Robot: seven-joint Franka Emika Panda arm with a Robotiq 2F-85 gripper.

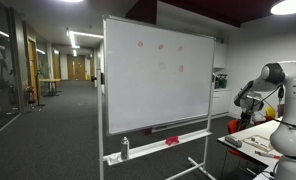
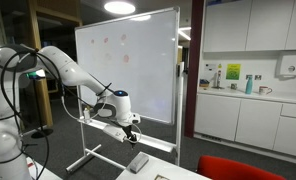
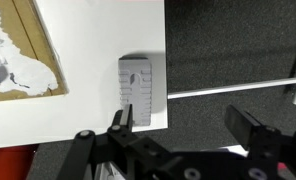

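A grey ridged block [image 3: 135, 92], perhaps an eraser, lies on the white table [image 3: 93, 70] near its edge in the wrist view; it is also the small grey block [image 2: 138, 161] in the second exterior view. My gripper hovers above the table edge with its fingers wide apart and nothing between them. The block lies beside the left finger in the wrist view, not centred in the gap. From the second exterior view, my gripper [image 2: 130, 134] hangs above and slightly left of the block.
A whiteboard [image 1: 158, 80] with faint reddish marks stands beyond the table; its ledge holds a bottle [image 1: 125, 148] and a red item [image 1: 172, 141]. A brown board with white patches [image 3: 23, 50] lies left of the block. A red chair [image 2: 228, 168] stands near the table.
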